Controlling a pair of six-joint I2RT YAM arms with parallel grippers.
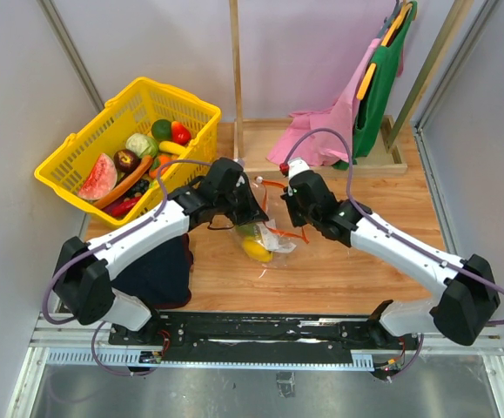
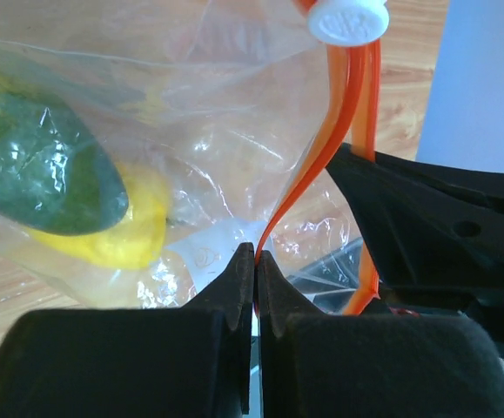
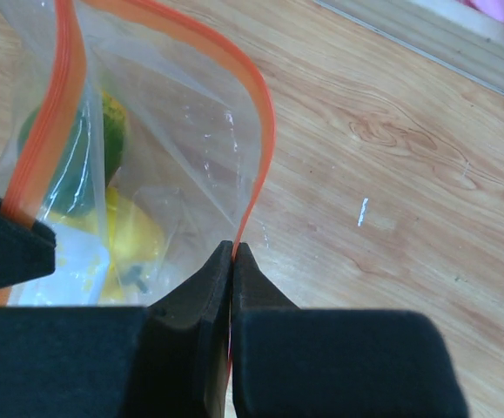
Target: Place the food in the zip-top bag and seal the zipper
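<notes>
A clear zip top bag (image 1: 273,259) with an orange zipper band stands between my two grippers, its mouth spread open. Inside lie a dark green food item (image 2: 43,165) and a yellow one (image 2: 138,213). My left gripper is shut on one side of the bag's orange rim, which runs down between its fingertips. On another stretch of that rim my right gripper is shut too, the thin orange edge pinched between its tips. A white slider (image 2: 349,19) sits on the orange band in the left wrist view.
A yellow basket (image 1: 64,180) of toy fruit and vegetables stands at the back left, with a dark folded cloth (image 1: 157,277) in front of it. Pink and green garments hang on a wooden rack (image 1: 237,70) behind. Bare table (image 1: 399,209) shows at right.
</notes>
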